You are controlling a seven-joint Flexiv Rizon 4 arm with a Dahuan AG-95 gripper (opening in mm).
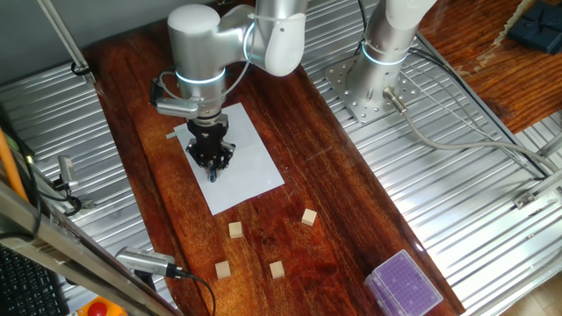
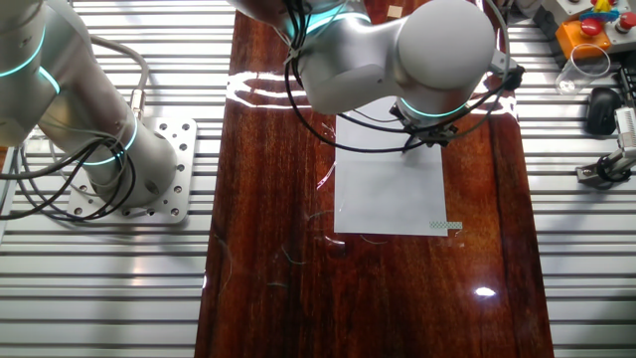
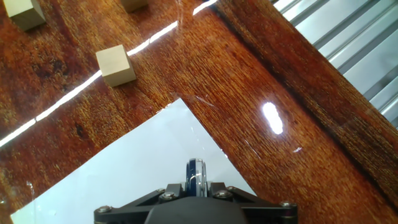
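Observation:
A white sheet of paper (image 1: 250,162) lies on the dark wooden table, taped at one corner. Over its left part in exterior view 1 hangs my gripper (image 1: 212,167), pointing down. In the wrist view the gripper is shut on a dark blue, pen-like object (image 3: 192,177) with a shiny clear side. The blue tip (image 1: 212,176) shows just below the fingers; whether it touches the paper I cannot tell. No marks show on the visible paper. In exterior view 2 the arm hides most of the gripper, above the far part of the paper (image 2: 390,199).
Several wooden cubes stand apart beyond the paper, one (image 1: 235,230) close to its edge and another (image 1: 309,217) to the right. A purple-lidded box (image 1: 407,285) sits at the table's edge. A camera (image 1: 146,262) stands at the left side.

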